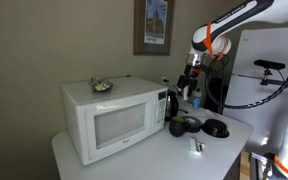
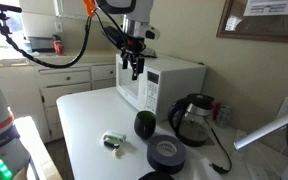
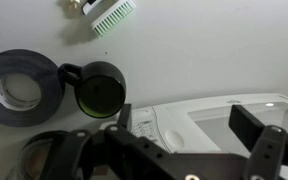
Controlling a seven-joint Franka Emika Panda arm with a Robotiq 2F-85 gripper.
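Note:
High over the counter, my gripper stands open with nothing between its fingers. In the second exterior view the gripper [image 2: 131, 71] hangs in front of the white microwave [image 2: 162, 84]. A dark mug [image 3: 101, 88], greenish inside, sits on the counter below. Beside its handle lies a thick roll of black tape [image 3: 47, 87]. Also on the white surface is a small brush [image 3: 110, 16] with pale bristles. Part of the microwave's front shows behind the fingers in the wrist view.
A metal bowl [image 1: 101, 85] rests on the microwave. Near its side stands a glass kettle [image 2: 192, 120] with a dark handle. Another round black object [image 1: 215, 128] lies toward the counter's edge. The white counter [image 2: 82, 122] is otherwise bare in front of the microwave.

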